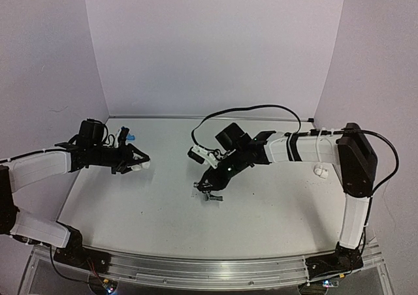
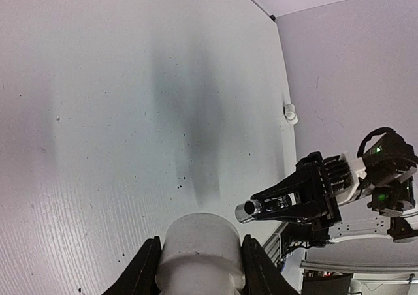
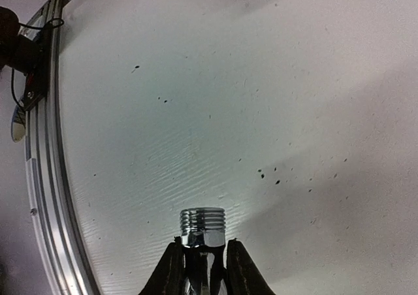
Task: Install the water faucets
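Note:
A chrome faucet (image 3: 203, 222) points its threaded end out from between the fingers of my right gripper, which is shut on it. In the top view this gripper (image 1: 208, 185) is low over the middle of the table, with part of the faucet (image 1: 214, 198) showing. A rounded white fitting (image 2: 199, 249) sits between the fingers of my left gripper. At the left in the top view, the left gripper (image 1: 138, 159) is shut on that fitting, well apart from the faucet. The faucet's rear part is hidden by the right fingers.
Another white fitting (image 1: 321, 171) lies by the right wall. Behind the left gripper, a blue object (image 1: 130, 137) is partly covered. The front half of the table (image 1: 150, 223) is bare up to the metal rail (image 1: 215, 269).

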